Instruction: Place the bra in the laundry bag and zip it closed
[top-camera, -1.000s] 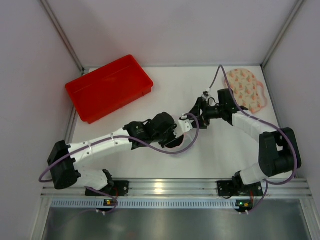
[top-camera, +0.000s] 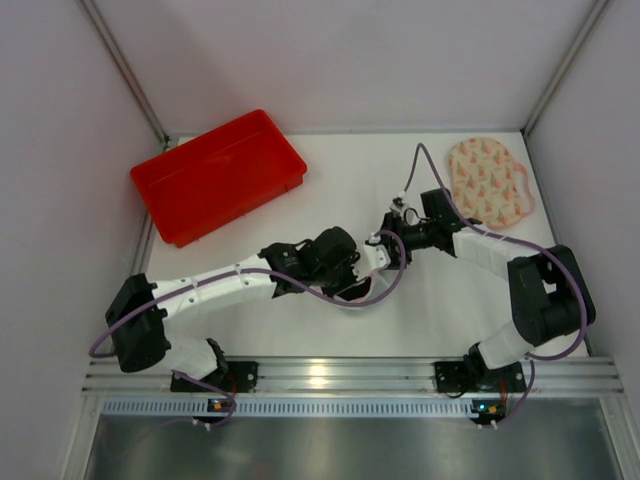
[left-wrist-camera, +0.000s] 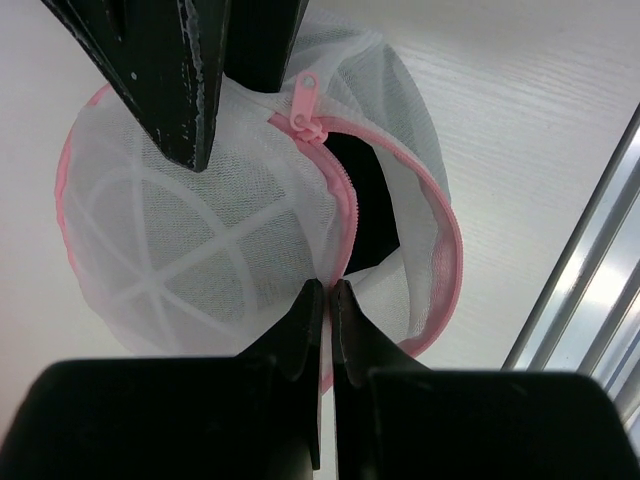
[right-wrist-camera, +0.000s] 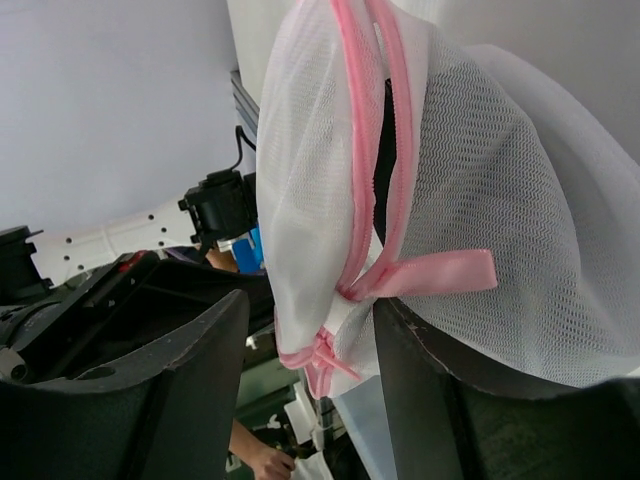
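Observation:
The white mesh laundry bag (left-wrist-camera: 200, 230) lies on the table with its pink-edged zip gaping. Through the gap shows part of the black bra (left-wrist-camera: 368, 205); the rest is hidden by mesh. My left gripper is shut on one pink zip edge of the bag. My right gripper is partly open over the zip's end, its two fingers apart. Between and just beyond those fingers sits the bag's gathered end, and the pink zip pull (right-wrist-camera: 445, 274) sticks out past the right-hand fingertip. In the top view both grippers hide much of the bag.
A red bin (top-camera: 218, 178) stands at the back left. A patterned pink and cream piece (top-camera: 487, 180) lies at the back right. Free table shows between them, while a metal rail (top-camera: 330, 372) runs along the front edge.
In the top view my right arm has shifted left and slightly down, bringing its gripper closer to the left one. My left arm has moved a little to the right.

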